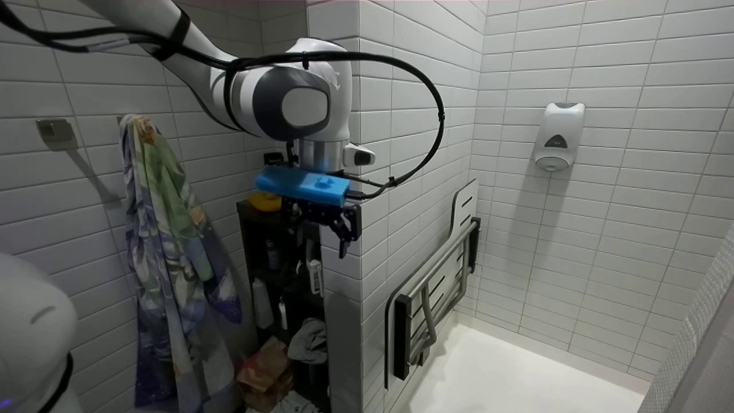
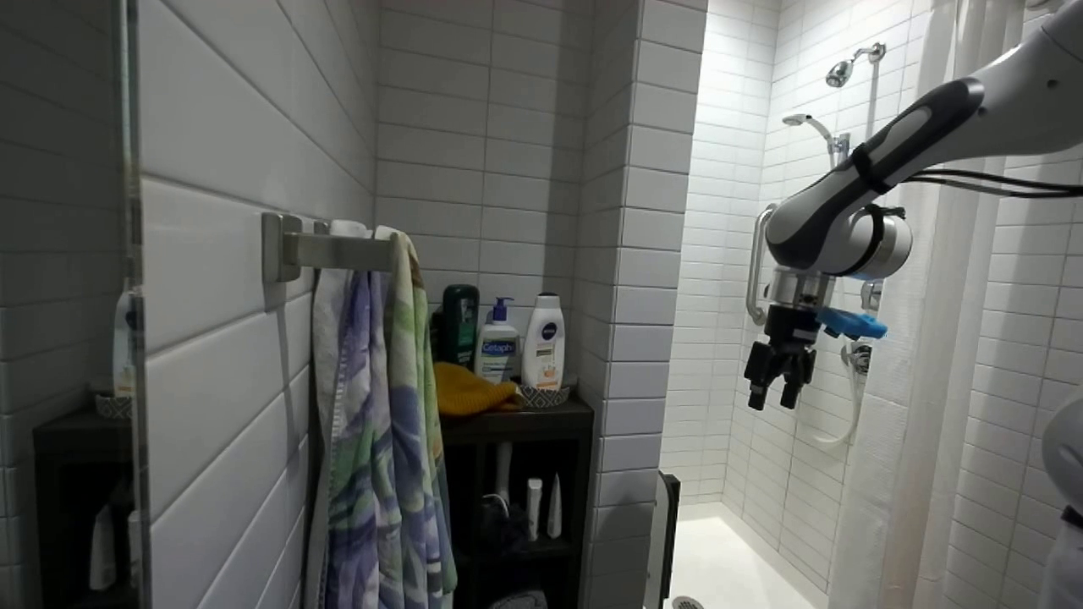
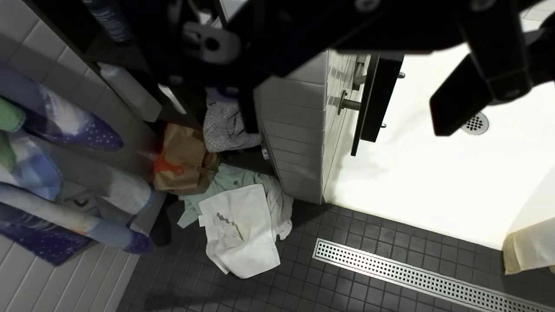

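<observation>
My gripper (image 2: 773, 396) hangs in mid-air near the tiled wall corner, pointing down. Its black fingers stand apart, and nothing shows between them in the wrist view. One finger (image 3: 458, 101) is over the white shower floor; the other lies before the dark shelf and wall end. Far below on the dark floor lies a white cloth (image 3: 240, 229), partly over pale green and grey cloths. A patterned towel (image 1: 168, 254) hangs on the left wall. The gripper touches none of these.
A dark shelf (image 2: 519, 438) bears several bottles and a yellow cloth (image 2: 464, 387). A folded shower seat (image 1: 433, 292) is mounted on the wall. Beside the floor cloths stands a brown paper bag (image 3: 183, 158). A shower curtain (image 2: 898, 406) hangs near the arm. The shower floor is clear.
</observation>
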